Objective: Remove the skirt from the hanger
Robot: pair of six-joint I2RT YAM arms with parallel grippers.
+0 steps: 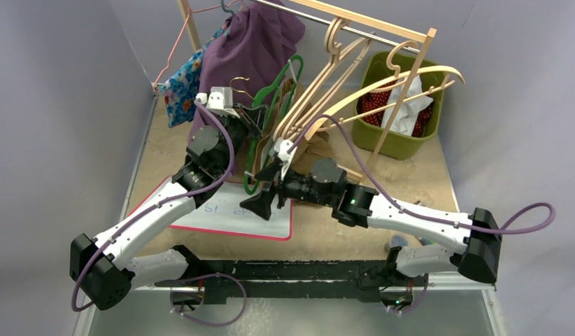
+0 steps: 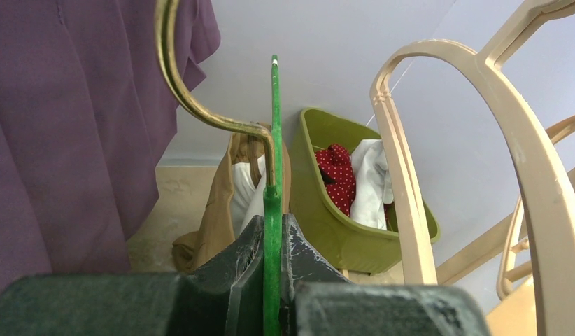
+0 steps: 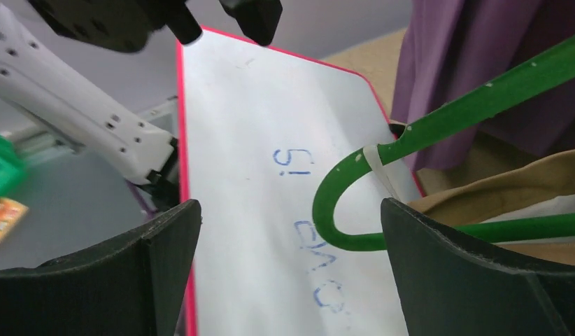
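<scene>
In the left wrist view my left gripper is shut on the neck of a green hanger [image 2: 273,150], just below its gold hook [image 2: 201,112]. A brown skirt [image 2: 218,203] with a white inside hangs around the hanger's lower part behind the fingers. From the top, the skirt [image 1: 314,150] shows partly, behind the wooden hangers and my right arm. My right gripper stands open near the hanger's rounded end, which reaches between its fingers. On that end sits a pale band [image 3: 374,161]. Some brown cloth [image 3: 508,183] lies between the green bars, clear of the fingers.
Wooden hangers [image 1: 334,49] hang from the rail close to the right arm. A purple garment [image 1: 246,52] and a blue floral one [image 1: 183,87] hang at left. An olive bin [image 1: 403,143] with clothes stands back right. The whiteboard [image 1: 232,217] lies in front.
</scene>
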